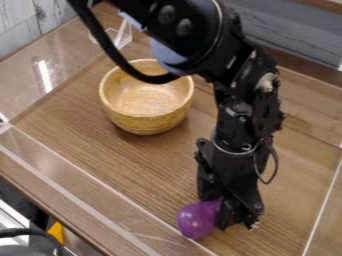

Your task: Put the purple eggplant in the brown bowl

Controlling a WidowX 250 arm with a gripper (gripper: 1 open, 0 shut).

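Note:
Near the front edge of the wooden surface lies the purple eggplant [199,219], its rounded end poking out toward the lower left. Right over its other end is my black gripper [230,203], pointing down, with its fingers around or against that part. The fingers hide much of the eggplant, and whether they grip it cannot be made out. The brown bowl [144,97], round and light wooden in tone, sits upright toward the back left and looks empty.
Clear walls or panels edge the wooden surface [100,160] at the left and front. A transparent object [115,35] stands beyond the bowl at the back left. Bare wood lies between eggplant and bowl. Dark cables hang at the lower left corner.

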